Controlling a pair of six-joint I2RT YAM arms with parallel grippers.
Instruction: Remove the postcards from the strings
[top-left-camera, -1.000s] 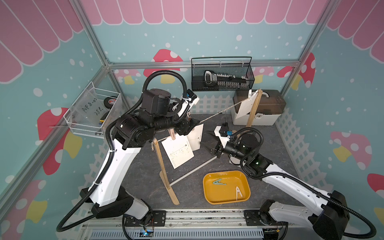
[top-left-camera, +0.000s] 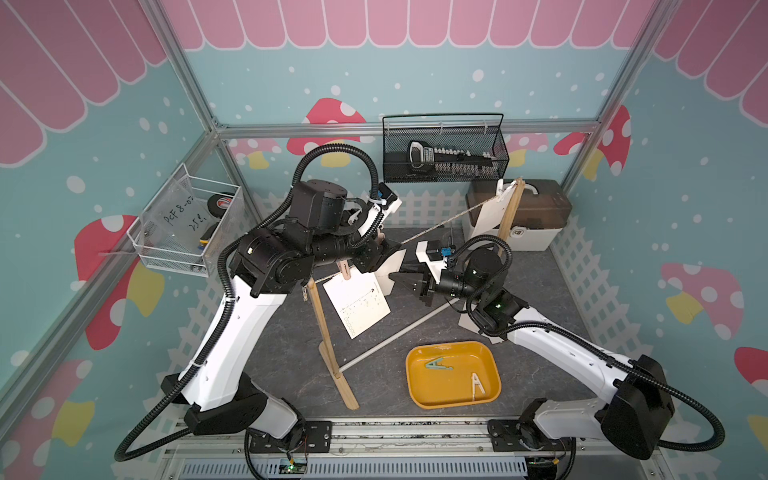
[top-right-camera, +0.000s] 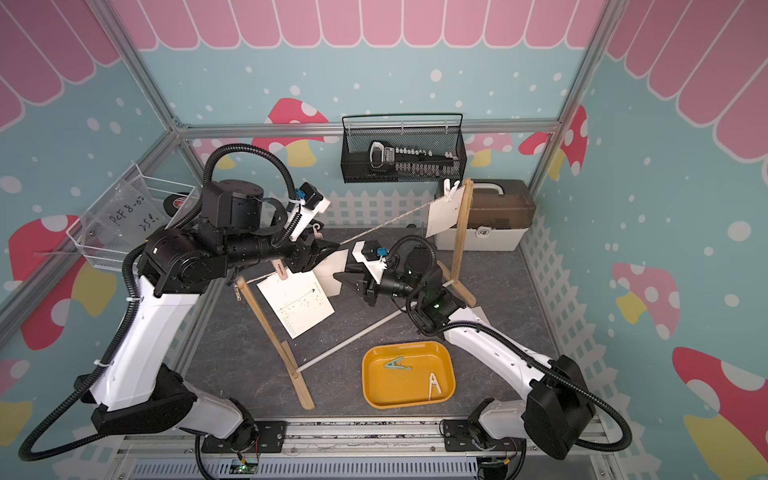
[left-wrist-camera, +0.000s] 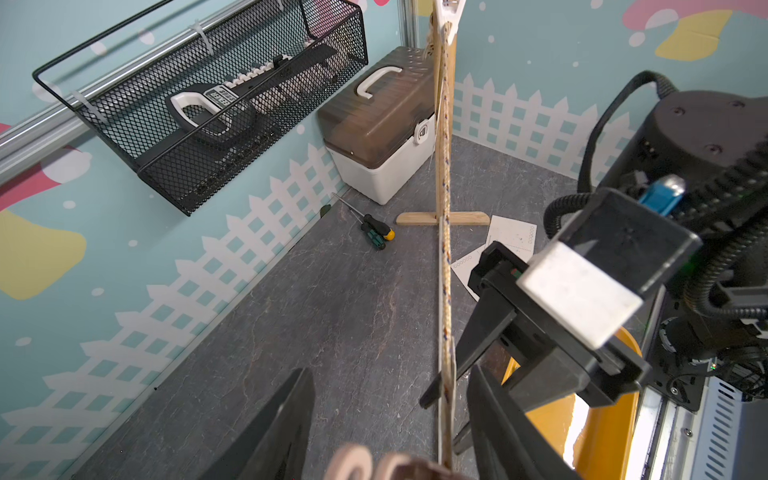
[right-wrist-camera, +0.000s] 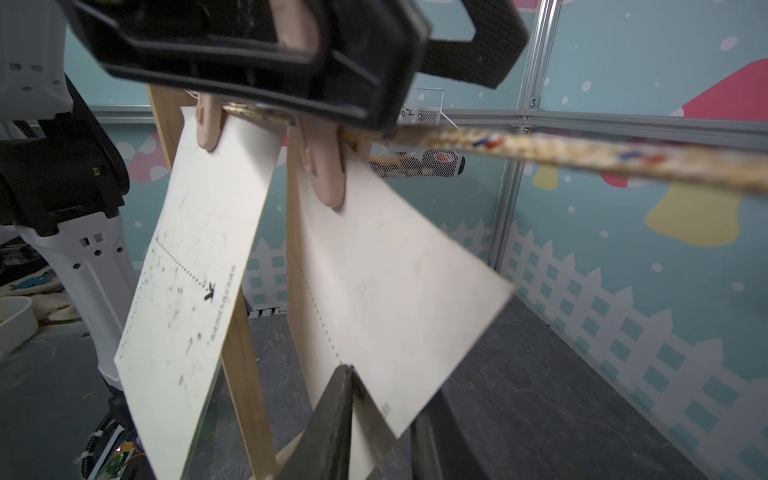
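Observation:
A postcard hangs tilted from the string by a pink clothespin. The black fingers of my left gripper stand apart, with the pin's ends between them at the bottom of the left wrist view. At the card's lower corner, my right gripper is open with the corner between its fingers; whether they touch it cannot be told. Beside it, a second postcard hangs from another pink pin. A third postcard hangs at the string's far right end, by the wooden post.
An orange tray in front holds a teal clothespin and a white one. Cards lie on the floor behind my right arm. A toolbox stands back right. Wooden posts bear the string.
My right gripper has moved left to the hanging postcard, whose lower part now sits turned. The left gripper has shifted only slightly.

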